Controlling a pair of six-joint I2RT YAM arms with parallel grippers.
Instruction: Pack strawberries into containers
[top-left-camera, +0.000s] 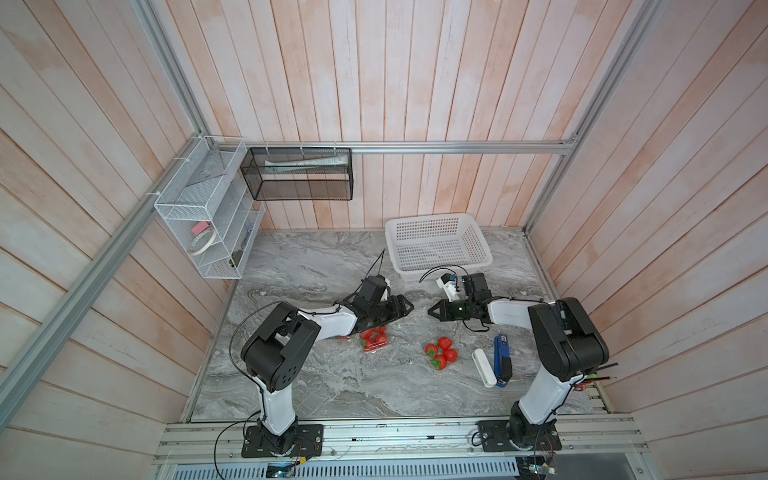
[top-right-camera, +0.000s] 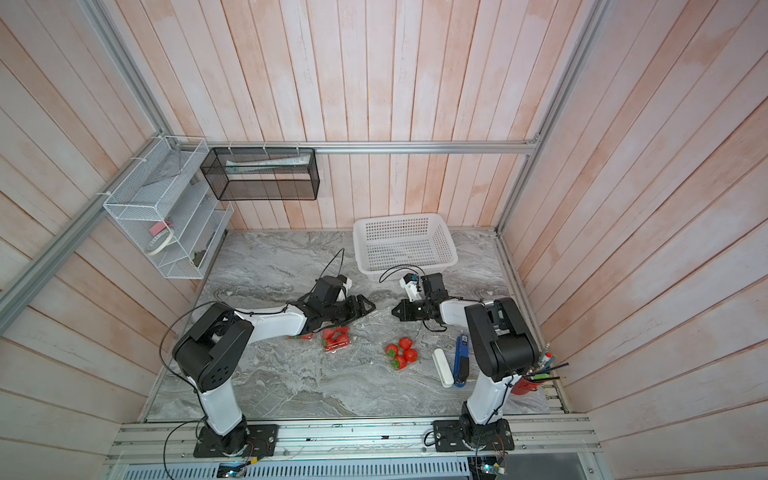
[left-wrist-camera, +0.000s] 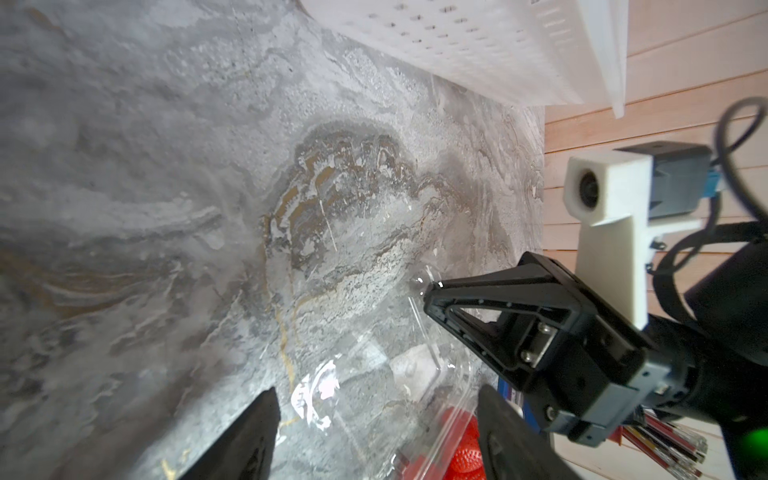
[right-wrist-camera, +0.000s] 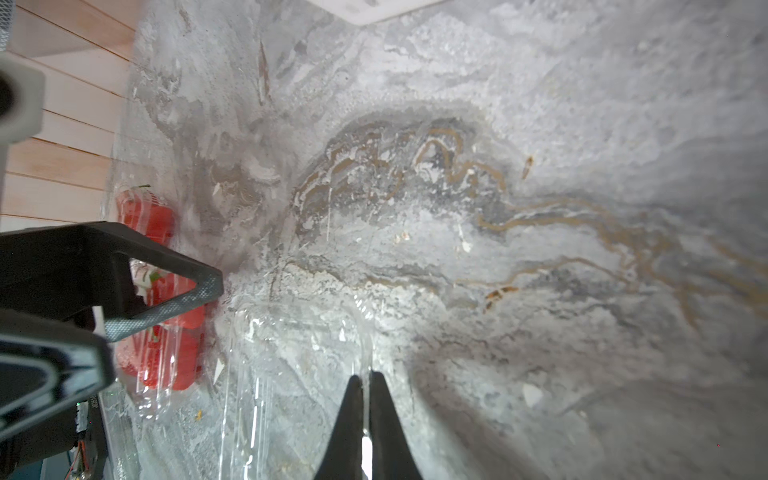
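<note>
A clear plastic container (right-wrist-camera: 300, 344) is between the two arms, faint in the top views. My right gripper is shut, its fingertips pinching the container's thin edge. In the left wrist view, that right gripper meets the container's far corner. My left gripper stands open, its fingers spread with part of the clear plastic seen between them; contact cannot be told. Loose red strawberries (top-left-camera: 441, 353) lie on the table in front of the right arm. Another clear container holding strawberries (top-left-camera: 374, 339) sits below the left gripper (top-left-camera: 407, 305).
A white perforated basket (top-left-camera: 438, 244) stands behind the grippers. Right of the loose strawberries lie a white object (top-left-camera: 484, 368) and a blue-black one (top-left-camera: 502, 361). Wire shelves (top-left-camera: 209, 209) hang at the left wall. The front left of the table is clear.
</note>
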